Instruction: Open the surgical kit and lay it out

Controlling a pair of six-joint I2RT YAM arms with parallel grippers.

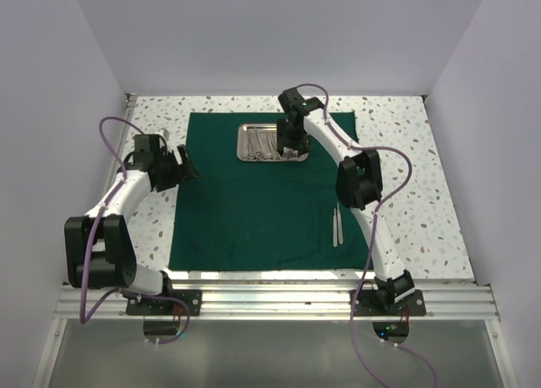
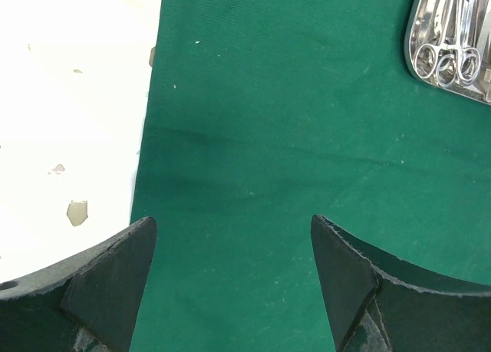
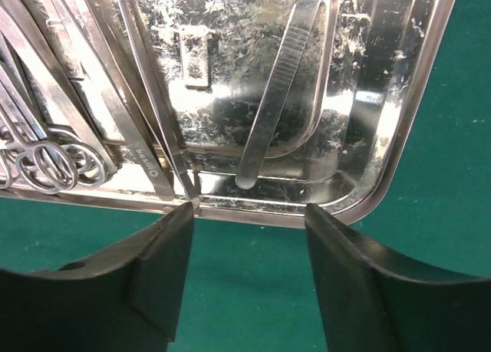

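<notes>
The steel tray (image 1: 245,155) lies at the back of the green cloth, holding scissor-like instruments (image 2: 447,64), tweezers (image 3: 126,129) and a flat ridged handle (image 3: 268,106). My right gripper hangs open over the tray's near edge, nothing visible between its fingers. My left gripper stands open over the cloth's left edge, left of the tray. Two slim straight instruments (image 1: 340,227) lie parallel on the cloth at the front right.
The green cloth (image 1: 245,219) is bare across its middle and front left. Speckled white table (image 1: 406,168) borders it on both sides, with grey walls beyond.
</notes>
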